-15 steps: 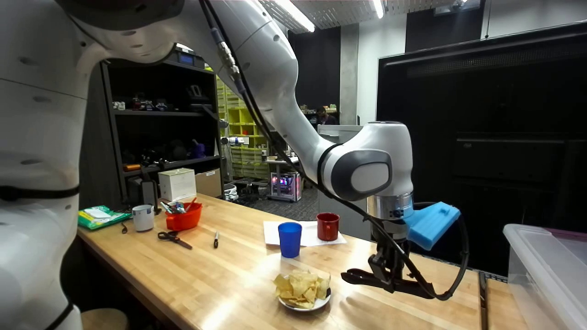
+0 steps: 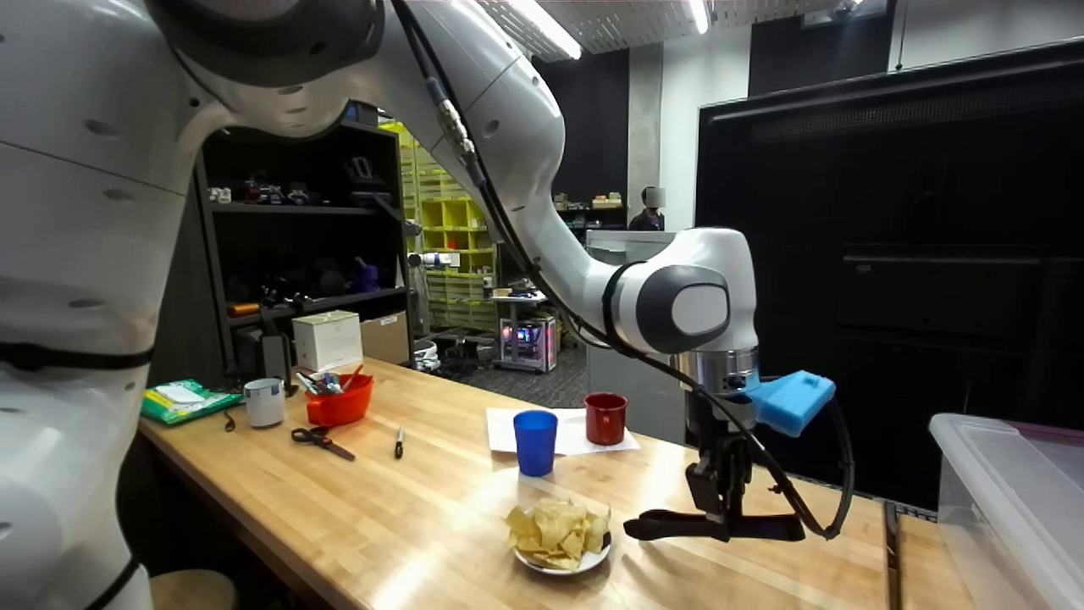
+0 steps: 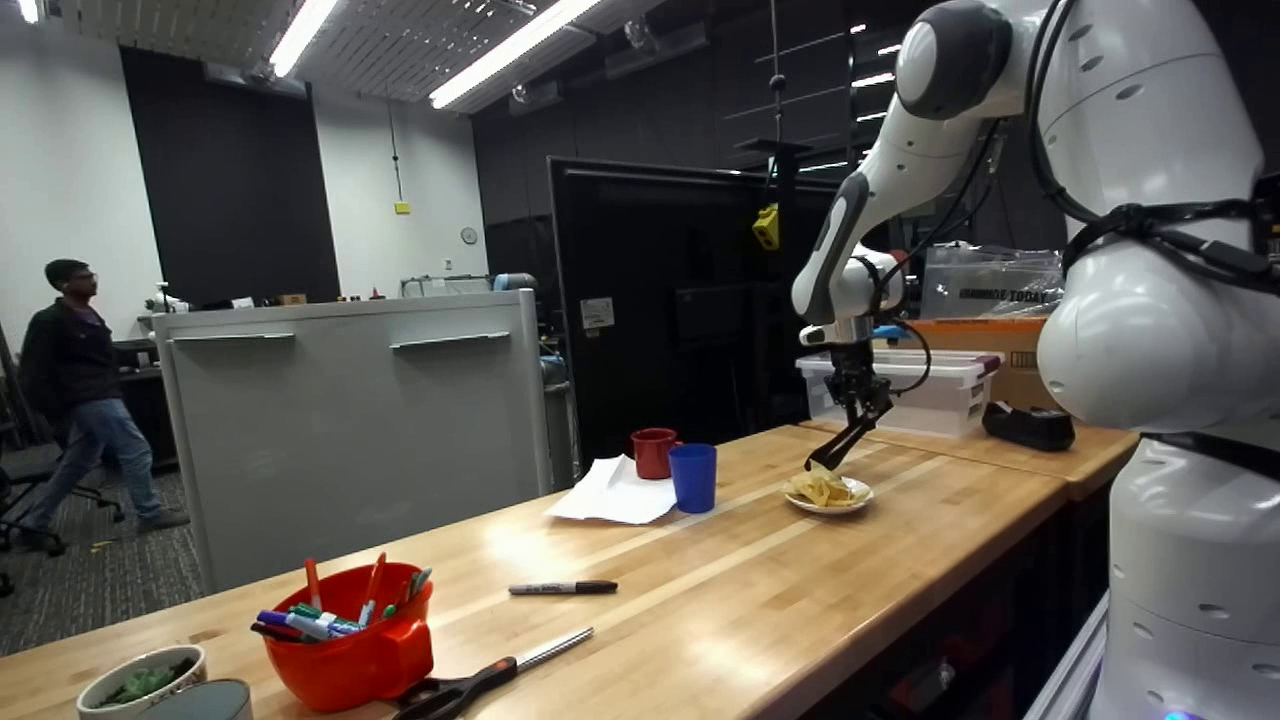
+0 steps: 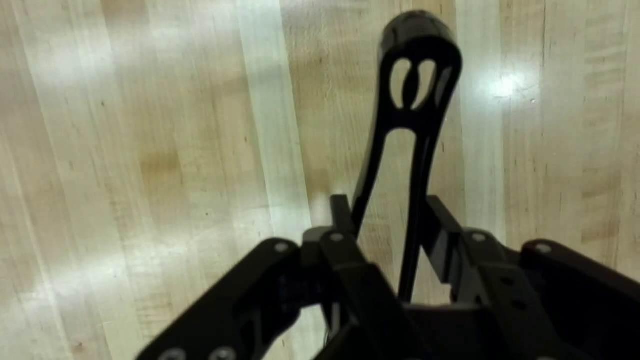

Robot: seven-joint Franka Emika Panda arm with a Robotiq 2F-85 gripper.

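Long and black, a slotted utensil resembling tongs (image 4: 420, 129) lies between the fingers of my gripper, which is shut on it. Its rounded, slotted end points away from the fingers in the wrist view. Exterior view 1 shows the utensil (image 2: 666, 524) nearly level above the table, left end close to the chips (image 2: 556, 530) on a small white plate (image 2: 565, 569). My gripper (image 2: 723, 498) stands to the right of that plate. In exterior view 2 the utensil (image 3: 840, 446) slants down, its low end overlapping the chips; contact cannot be made out.
Behind the plate stand a blue cup (image 2: 535, 443) and a red mug (image 2: 605, 418), by white paper (image 2: 500, 431). A marker (image 3: 564, 588), scissors (image 3: 480, 684) and a red pen container (image 3: 348, 654) lie farther off. A clear bin (image 2: 1001, 508) borders the right side.
The utensil has turned from slanting down rightward to nearly level in exterior view 1. My wrist has shifted slightly. Plate, chips and cups have stayed put.
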